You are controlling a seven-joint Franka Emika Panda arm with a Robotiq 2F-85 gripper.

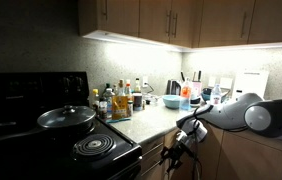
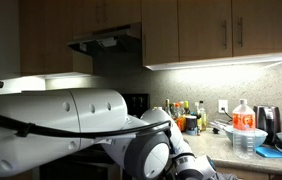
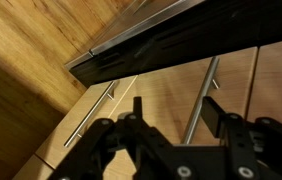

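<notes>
Low in front of the cabinets, my gripper stands part open, its two dark fingers apart. A long metal bar handle (image 3: 200, 98) on a wooden cabinet front (image 3: 161, 92) runs through the gap in the wrist view, close to the right finger (image 3: 211, 112). Whether it touches that finger I cannot tell. To the left, a second metal handle (image 3: 89, 112) crosses another wooden front. From the room side, the gripper (image 1: 171, 157) shows small and dark below the counter edge; its fingers are hard to make out there.
A stove with a lidded pan (image 1: 67, 117) is left of the arm. Several bottles (image 1: 121, 99) line the counter (image 1: 151, 122) at the back. A large clear bottle (image 2: 243, 128) stands near a blue bowl (image 2: 243, 119). Above the handles in the wrist view runs the black edge (image 3: 136, 25) of the stove.
</notes>
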